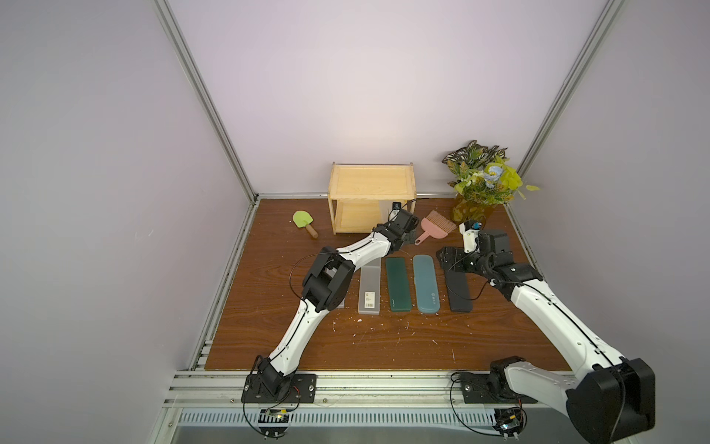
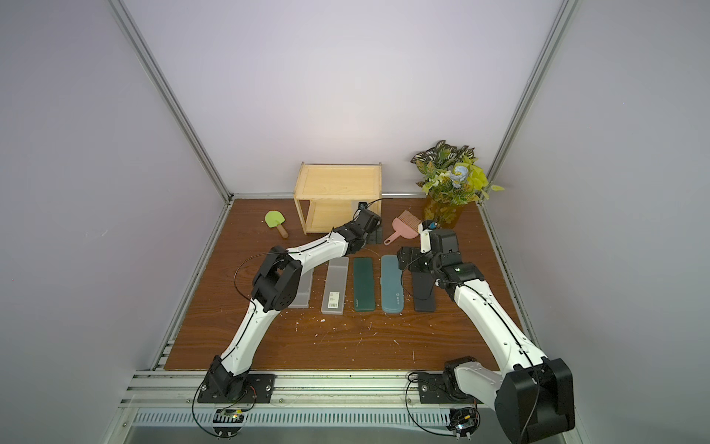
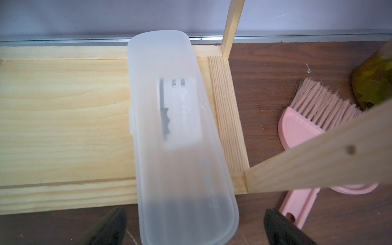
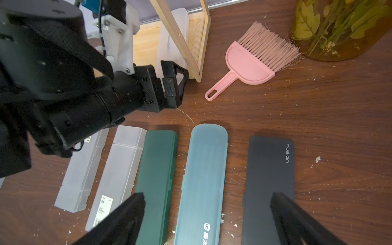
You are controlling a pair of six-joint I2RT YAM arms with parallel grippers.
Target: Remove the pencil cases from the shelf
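Observation:
A translucent white pencil case (image 3: 179, 163) lies on the lower board of the wooden shelf (image 3: 61, 118), its near end sticking out past the front edge. My left gripper is open, with its blurred fingers on either side of that near end. Out on the table, a dark green case (image 4: 157, 171), a light blue case (image 4: 206, 171), a black case (image 4: 269, 179) and two greyish clear cases lie in a row; the middle clear one (image 4: 116, 175) bears a label. My right gripper is open above the row, nothing held between its fingers.
A pink dustpan brush (image 4: 251, 61) lies right of the shelf, near its upright post. Behind it stands a vase of flowers (image 1: 473, 211). A green scoop (image 1: 303, 219) lies left of the shelf. Bare table (image 1: 259, 296) shows at left and in front.

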